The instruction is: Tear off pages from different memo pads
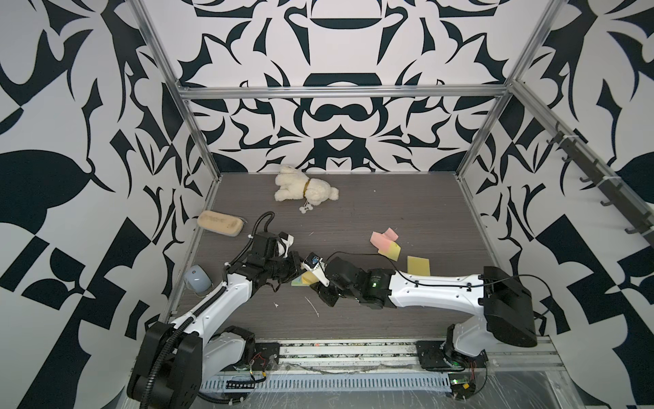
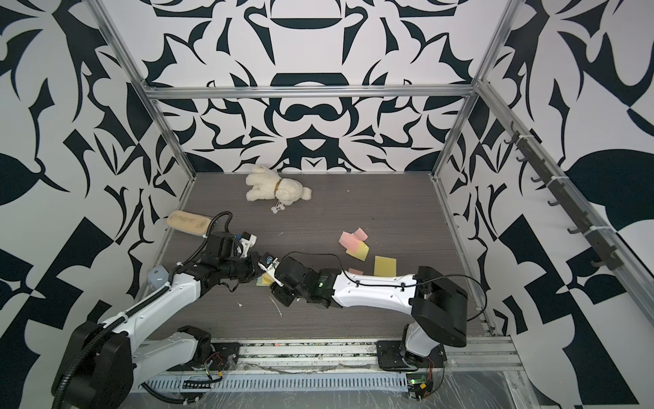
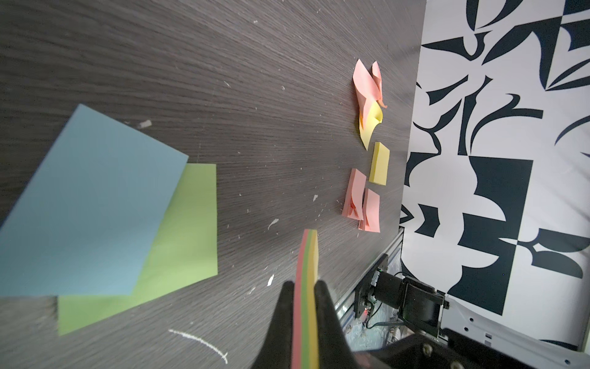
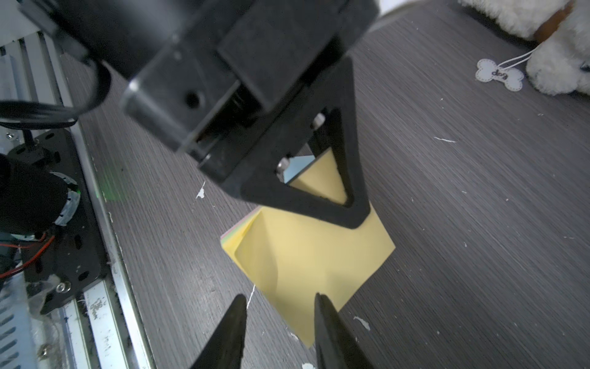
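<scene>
A thin pad with pink, green and yellow layers stands edge-on between the fingers of my left gripper, which is shut on it. Its yellow face fills the middle of the right wrist view, with the left gripper's finger across its upper part. My right gripper is open. The pad's lower corner appears in the gap, close to one finger; I cannot tell whether they touch. Beneath, a blue sheet overlaps a green one on the table.
Pink and yellow loose sheets and a yellow pad lie to the right. Small pink pads are beside them. A white plush toy, a beige oblong case and a mouse sit farther off. The back right is clear.
</scene>
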